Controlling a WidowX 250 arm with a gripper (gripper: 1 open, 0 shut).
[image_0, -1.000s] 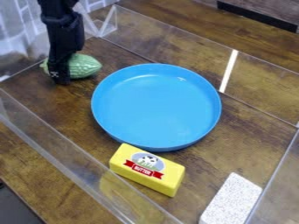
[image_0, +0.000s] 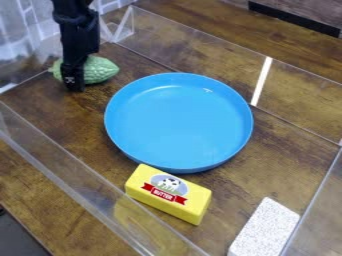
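Note:
My black gripper (image_0: 72, 78) reaches down from the top left onto an elongated, bumpy green vegetable (image_0: 98, 70), which rests on the wooden surface at the left. The fingers are around or against its near-left part; whether they are closed on it cannot be told. A large blue plate (image_0: 178, 121) lies in the middle, to the right of the vegetable.
A yellow butter box (image_0: 168, 194) is in front of the plate, a white speckled block (image_0: 265, 230) at the lower right. Clear plastic walls border the wooden surface (image_0: 281, 150). The back right is free.
The gripper and the vegetable have shifted slightly to the right and back together over the last second; the other things are unmoved.

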